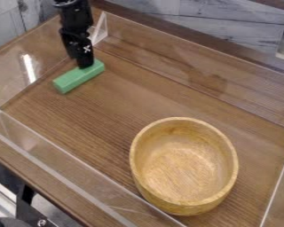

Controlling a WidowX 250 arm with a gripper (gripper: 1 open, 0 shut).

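Observation:
My gripper (82,55), black, hangs at the upper left over the far end of a green rectangular block (78,78) lying flat on the wooden table. It stands open; whether its fingertips touch the block is too small to tell.
A large round tan bowl (184,164) sits at the lower right on the table (192,62). Clear plastic edges run along the left side. The middle and far right of the table are clear, apart from the bowl.

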